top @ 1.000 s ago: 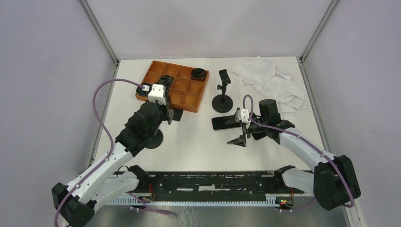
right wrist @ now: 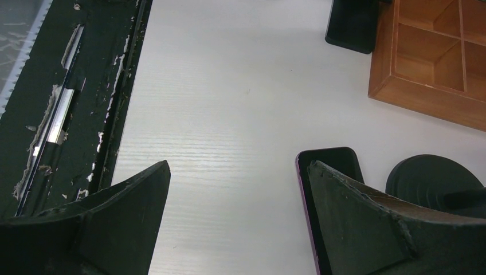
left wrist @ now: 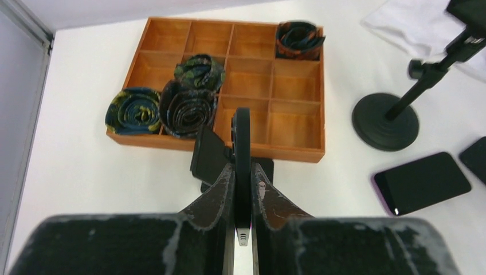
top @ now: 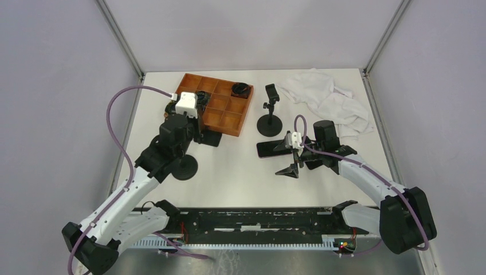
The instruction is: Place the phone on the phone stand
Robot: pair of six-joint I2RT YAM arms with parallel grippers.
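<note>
My left gripper is shut on an upright black phone [left wrist: 243, 149], seen edge-on, above a black folding stand [left wrist: 209, 152] in front of the wooden organizer. In the top view the left arm hides much of this. My right gripper [top: 289, 156] stands open, low over the right side of the table, beside a phone lying flat [top: 269, 148]. A round-based stand [top: 269, 124] stands at the back middle.
The wooden organizer [top: 229, 120] holds several dark rolled items. A white cloth [top: 324, 91] lies at the back right. Another round black base [top: 184, 169] is at the left. The front middle is clear.
My left gripper has moved toward the back and slightly left over the last second, rising in the top view with the phone. The right arm has not moved.
</note>
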